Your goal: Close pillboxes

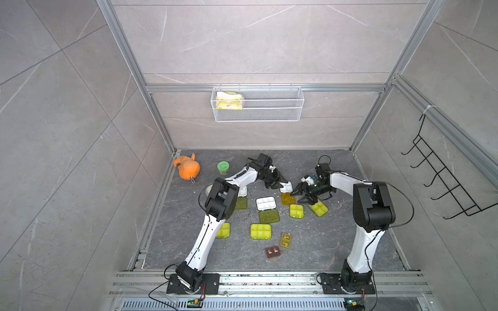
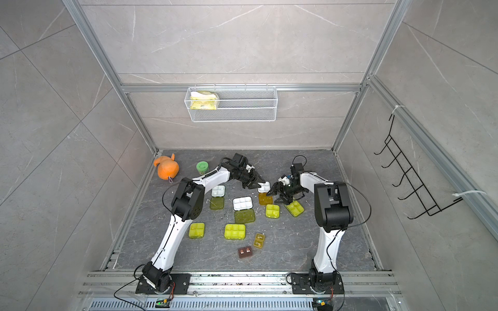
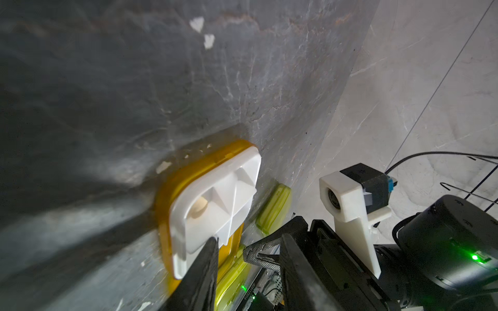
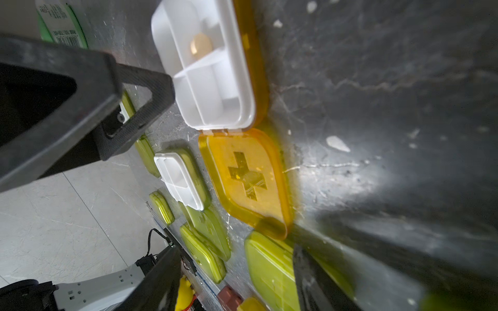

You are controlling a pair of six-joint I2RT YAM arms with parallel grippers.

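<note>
An orange pillbox lies open at the back centre, its white tray [image 4: 212,72] holding a round tan pill [image 4: 201,46] and its lid with a cross [image 4: 243,176] folded out toward the front. My left gripper is part open just beside that tray, one finger close to its edge; contact cannot be made out. On the lid's right side, my right gripper stands open and empty. Two green pillboxes also lie open, with white trays [image 1: 266,203] showing.
Closed green pillboxes [image 1: 260,231], a small yellow one [image 1: 285,240] and a brown one [image 1: 272,252] lie around the front and right. A green-lidded jar [image 1: 223,167] and an orange plush [image 1: 187,168] sit back left. The front right floor is clear.
</note>
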